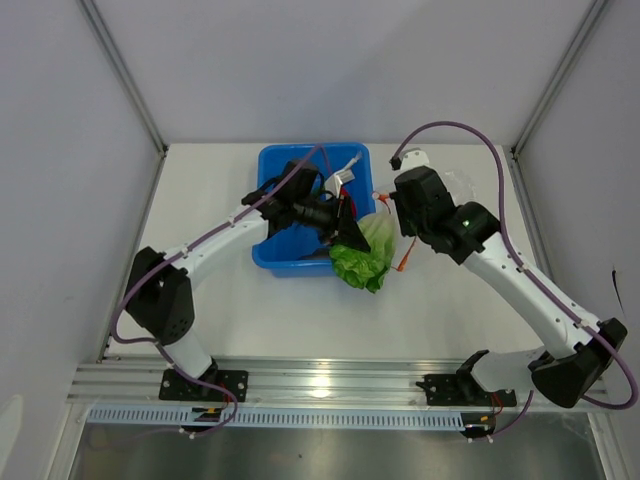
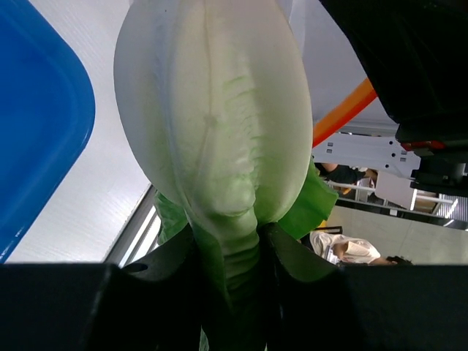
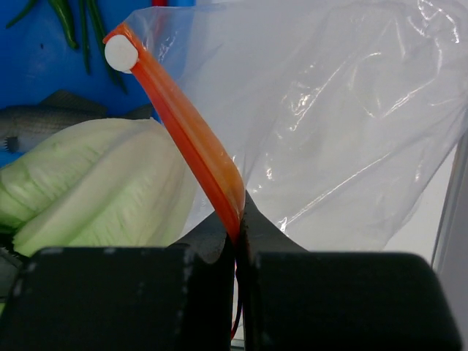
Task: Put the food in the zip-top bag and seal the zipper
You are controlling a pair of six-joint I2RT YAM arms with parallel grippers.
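A pale green lettuce (image 1: 365, 255) hangs at the front right of the blue bin (image 1: 290, 268). My left gripper holds it by its leafy part, pale end upward in the left wrist view. In the right wrist view the lettuce (image 3: 95, 190) lies beside the clear bag (image 3: 344, 124), whose orange zipper strip (image 3: 186, 135) is pinched by my shut right gripper. In the top view the lettuce reaches to the bag's opening, partly hidden by the arms; whether it is inside is unclear.
The bin holds a fish (image 3: 58, 128), green chillies (image 3: 91, 36) and something red. The front and left of the white table (image 1: 200, 310) are clear.
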